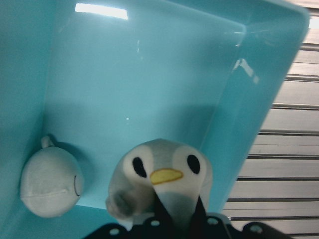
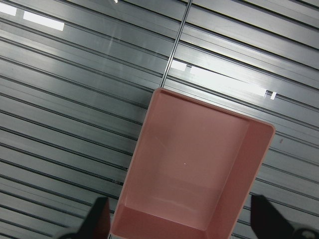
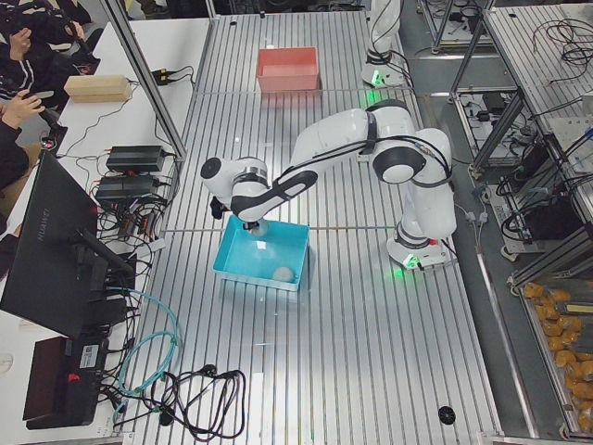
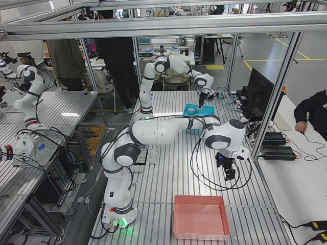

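Observation:
A grey-and-white penguin plush (image 1: pixel 158 174) with a yellow beak is held between the black fingers of my left gripper, which is shut on it over the blue bin (image 1: pixel 139 69). A second pale round plush (image 1: pixel 50 184) lies in that bin's corner, also visible in the camera left view (image 3: pixel 283 273). My right gripper (image 4: pixel 226 166) hangs above and behind the pink bin (image 4: pixel 201 217); in the right wrist view its fingers are apart at the lower corners, and the empty pink bin (image 2: pixel 184 164) lies below.
The ribbed metal table (image 3: pixel 352 334) is mostly clear between the two bins. Cables (image 3: pixel 204 399), a monitor (image 3: pixel 51 241) and power boxes (image 3: pixel 134 158) line one side. Metal frame posts stand beside the table.

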